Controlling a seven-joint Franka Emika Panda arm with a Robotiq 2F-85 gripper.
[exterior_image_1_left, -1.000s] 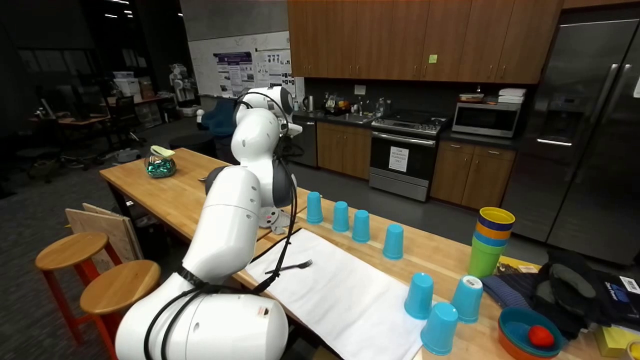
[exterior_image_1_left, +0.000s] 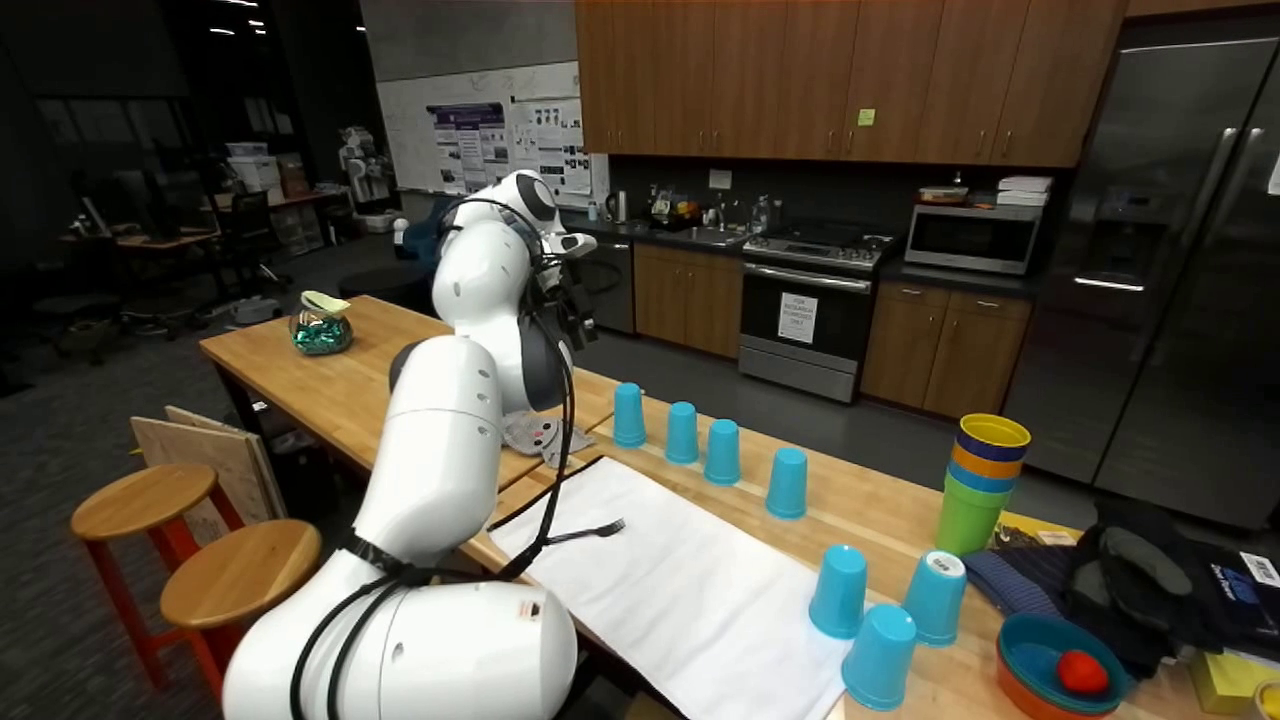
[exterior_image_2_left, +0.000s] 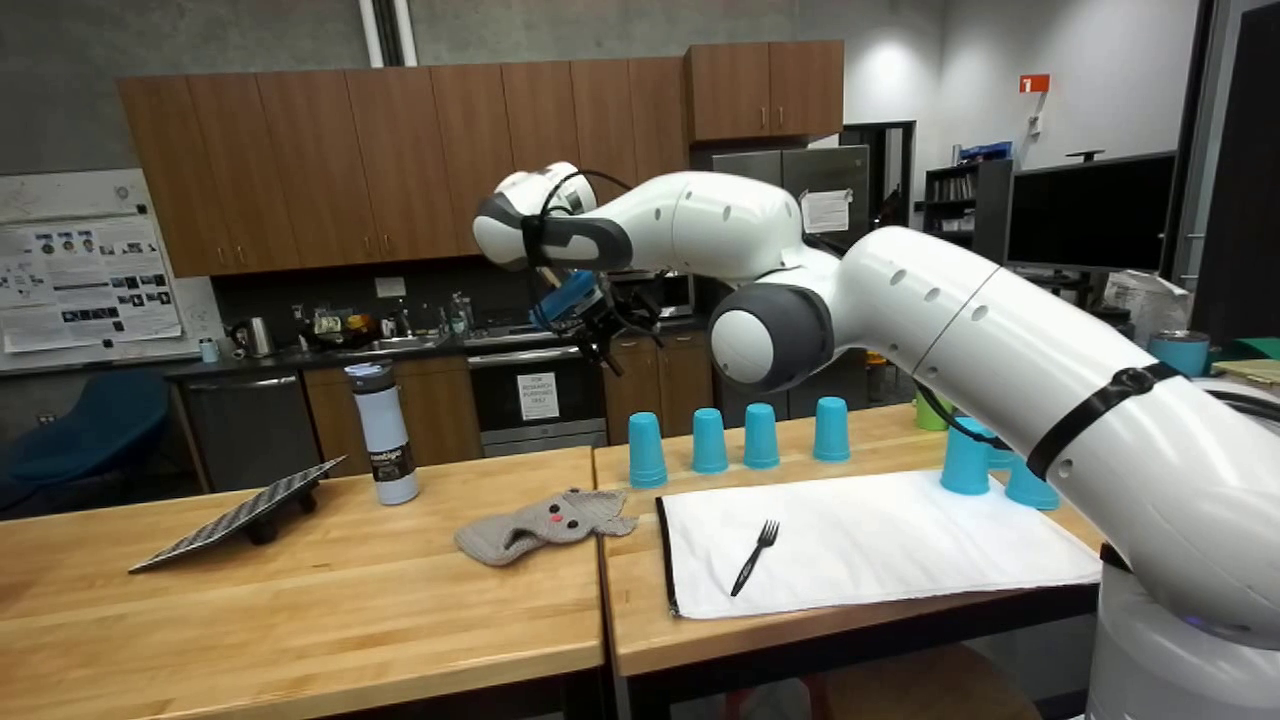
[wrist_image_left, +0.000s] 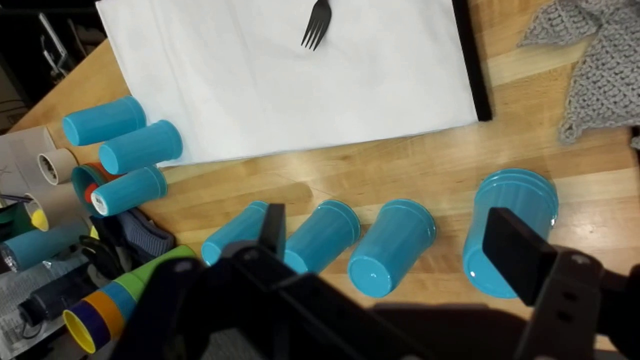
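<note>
High over the table, my gripper is open, its two fingers far apart and holding nothing. Beneath it in the wrist view stands a row of several upside-down blue cups; two cups show between the fingers and another (wrist_image_left: 510, 234) lies partly behind the right finger (wrist_image_left: 519, 255). That same row runs along the table's far side, beginning with an end cup (exterior_image_2_left: 647, 450). Three more blue cups, one of them (exterior_image_1_left: 879, 656) nearest the camera, cluster at the white mat's end. On the white mat (exterior_image_1_left: 696, 576) rests a black fork (exterior_image_2_left: 756, 558).
A stack of coloured cups (exterior_image_1_left: 984, 486) and a bowl with a red ball (exterior_image_1_left: 1082, 672) occupy the cluttered end. Beyond the mat's dark edge lie a grey knitted cloth (exterior_image_2_left: 546, 526), a bottle (exterior_image_2_left: 384, 434) and a tilted panel (exterior_image_2_left: 246, 516). Bare wood separates cups and mat.
In exterior view 1 the upper arm has swung left, and the dark gripper end now shows more clearly beside it. Cups, mat and fork have stayed put.
</note>
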